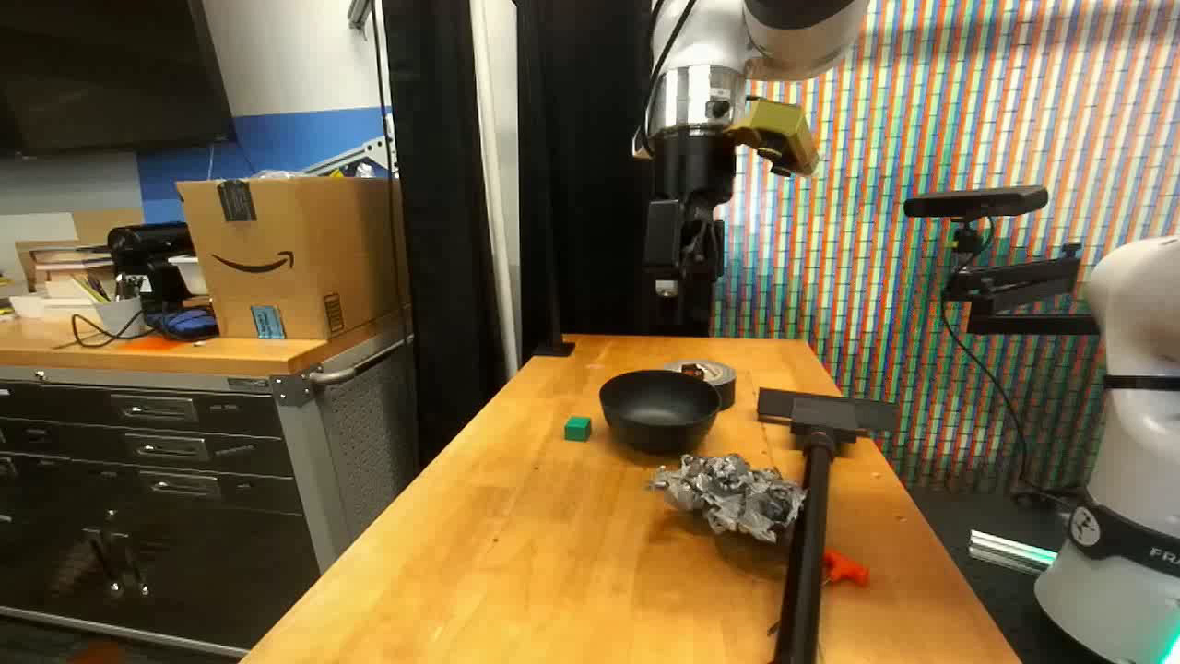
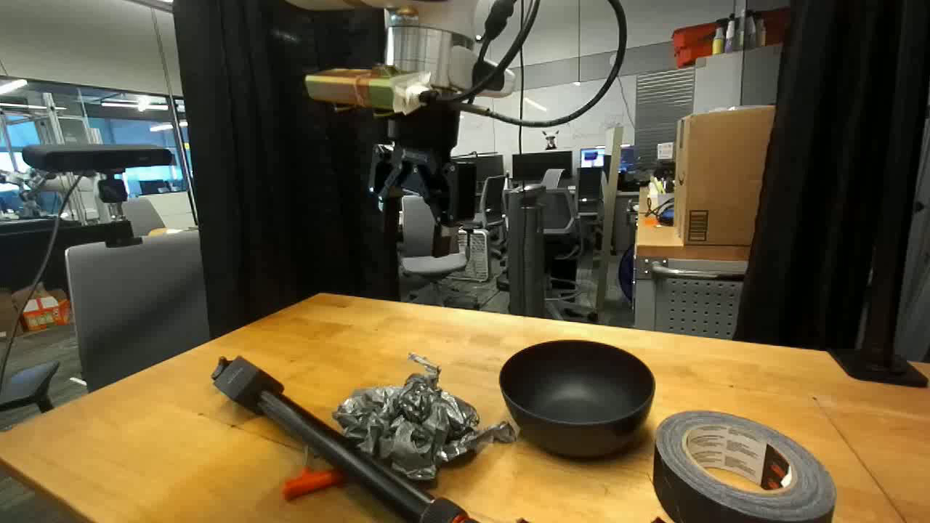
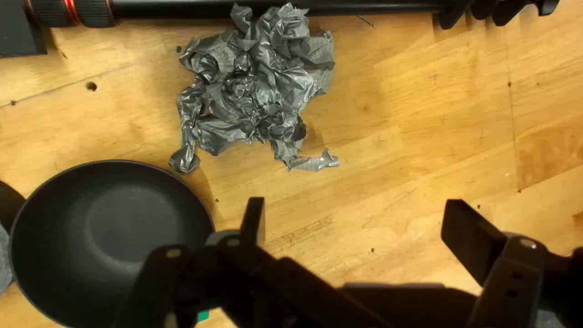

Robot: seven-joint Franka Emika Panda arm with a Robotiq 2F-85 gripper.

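High over the far part of the table, my gripper stands open, and only bare wood shows between its fingers. A black bowl (image 2: pixel 577 396) sits upright and empty on the table; in the wrist view it lies left of the fingers, partly covered by one. Beside it is a crumpled heap of grey tape (image 3: pixel 262 87), ahead of the gripper. A small green block (image 1: pixel 577 428) rests on the wood beside the bowl; the wrist view shows just a sliver of it behind the gripper. A roll of grey tape (image 2: pixel 743 471) lies flat near the bowl.
A black pole with a flat head (image 1: pixel 813 520) lies along the table on the crumpled tape's far side from the bowl. An orange item (image 2: pixel 311 482) pokes out by it. The left front of the table (image 1: pixel 465 564) is clear.
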